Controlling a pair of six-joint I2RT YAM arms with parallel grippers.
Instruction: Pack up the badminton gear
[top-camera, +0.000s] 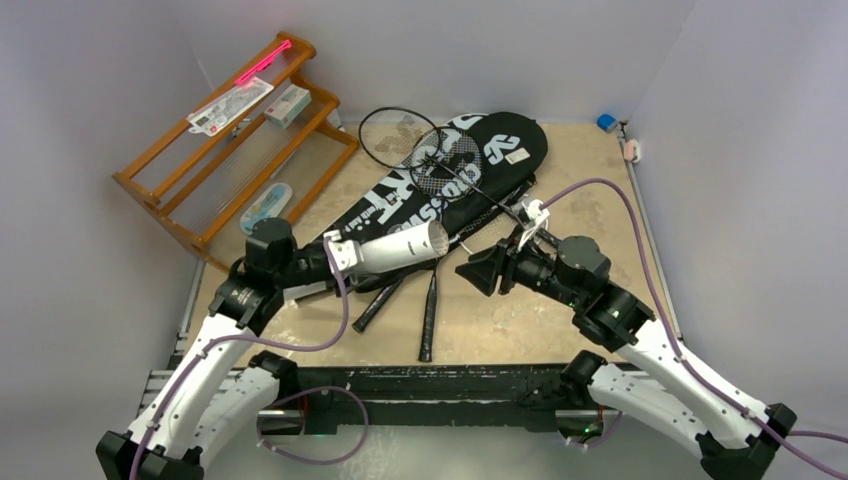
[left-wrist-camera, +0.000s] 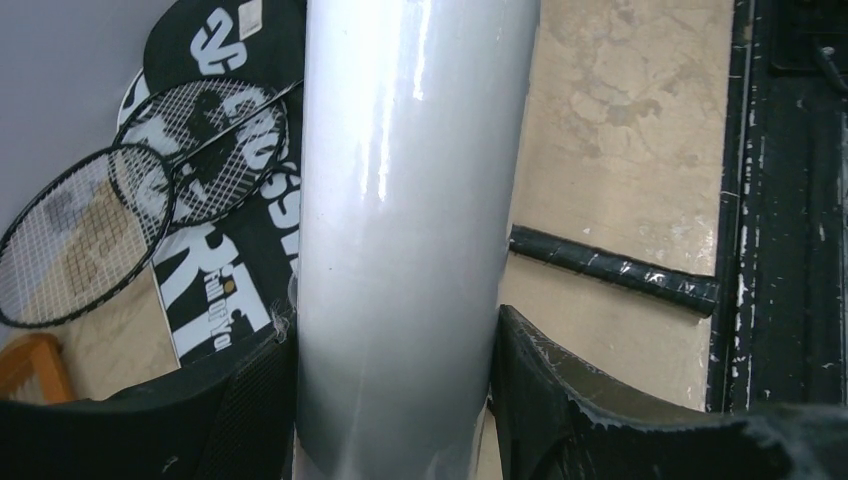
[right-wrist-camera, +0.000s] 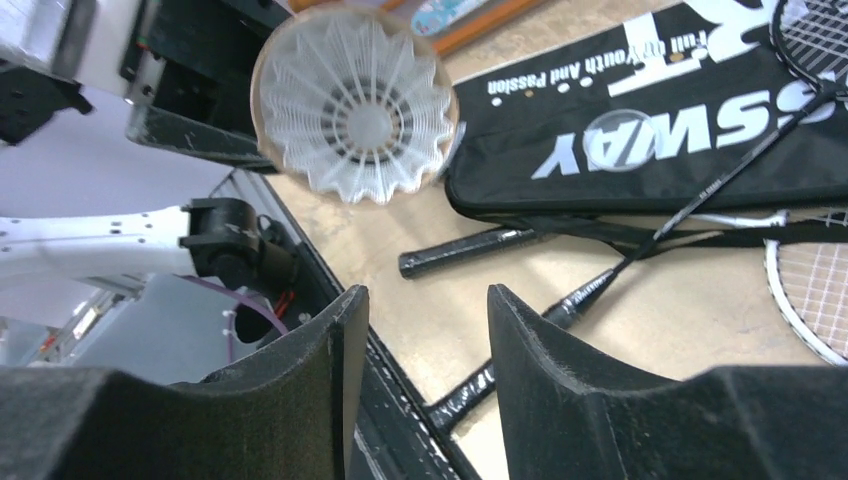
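My left gripper is shut on a white shuttlecock tube, raised over the bag's lower part; in the right wrist view its open end shows a shuttlecock inside. My right gripper stands open and empty, right of the tube's end in the top view. The black racket bag lies diagonally on the table, with rackets on and beside it. Dark racket handles point toward the front edge.
A wooden rack with small boxes and a pink item stands at back left. A blue object sits at the back right corner. Bare table shows at the right, and walls surround it.
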